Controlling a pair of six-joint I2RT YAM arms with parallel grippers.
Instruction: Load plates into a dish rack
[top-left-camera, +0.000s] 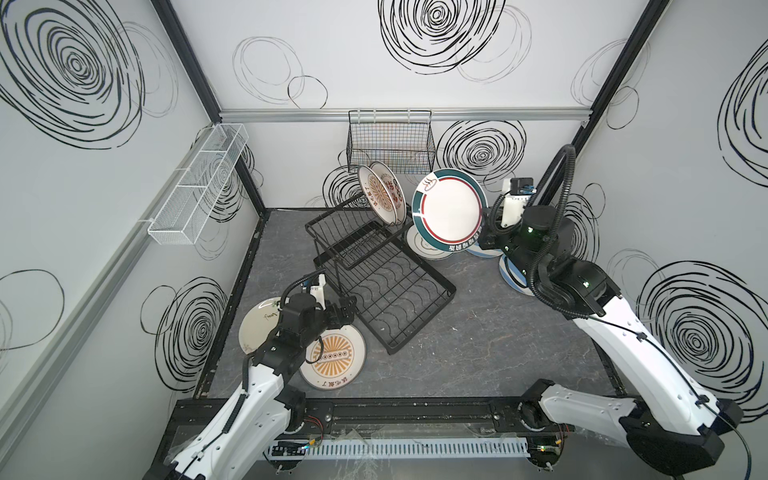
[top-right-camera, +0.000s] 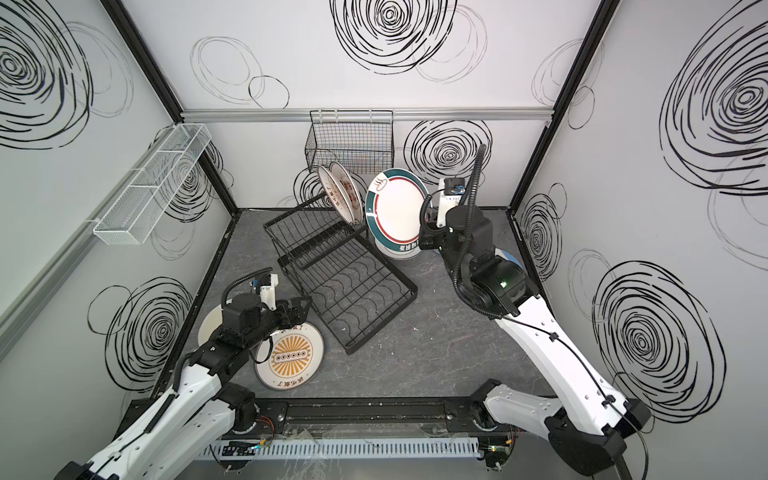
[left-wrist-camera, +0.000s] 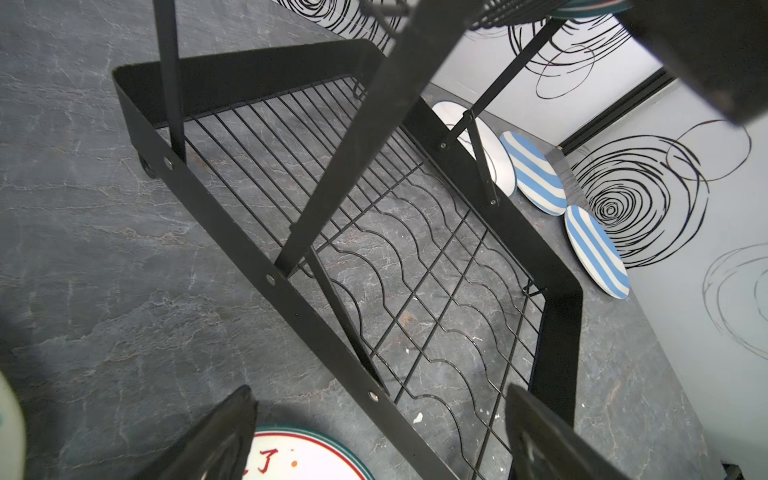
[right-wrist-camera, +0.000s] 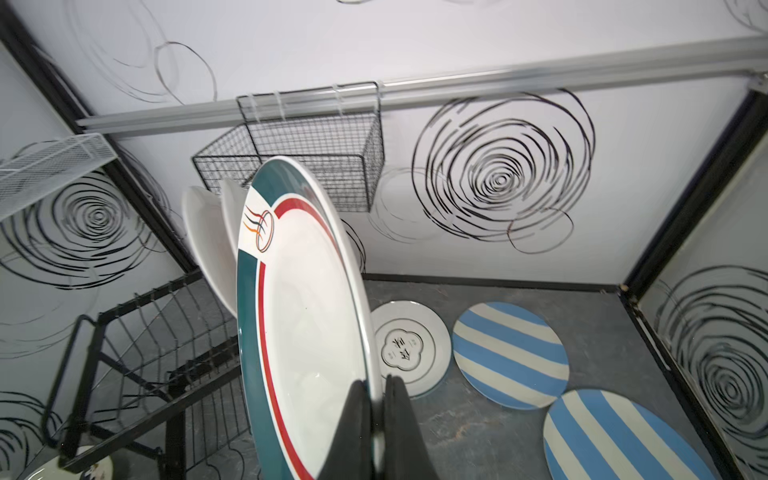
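My right gripper is shut on the rim of a teal-rimmed plate (top-left-camera: 448, 209), raised and tilted toward upright just right of two plates (top-left-camera: 379, 192) standing in the top tier of the black two-tier rack (top-left-camera: 404, 300). My left gripper (top-left-camera: 345, 312) hangs low at the rack's front-left corner; in the left wrist view its fingers (left-wrist-camera: 213, 436) are far apart, nothing between them. The rack's lower tier is empty. Beneath the left arm lie an orange-patterned plate (top-left-camera: 332, 360) and a cream plate (top-left-camera: 260, 324).
A patterned white plate (right-wrist-camera: 404, 352) and two blue-striped plates (right-wrist-camera: 508, 352) lie flat at the back right. A black basket (top-left-camera: 390, 148) hangs on the back wall, a white basket (top-left-camera: 196, 184) on the left wall. The front right table is clear.
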